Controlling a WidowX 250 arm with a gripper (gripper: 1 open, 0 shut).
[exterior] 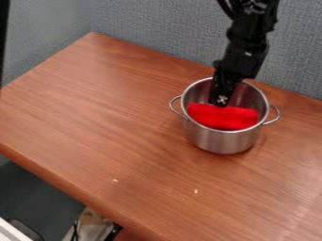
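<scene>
A steel pot (pixel 224 140) with two side handles stands on the wooden table toward the right. Inside it lies a bright red object (pixel 221 117), across the bottom of the pot. My black gripper (pixel 221 99) reaches down from the top into the back part of the pot, just above and behind the red object. Whether its fingers are open or shut is hard to make out against the dark arm.
The wooden table (pixel 101 113) is bare on the left and front. A grey wall rises behind it and at the left. Cables and a pale item lie below the table's front left edge.
</scene>
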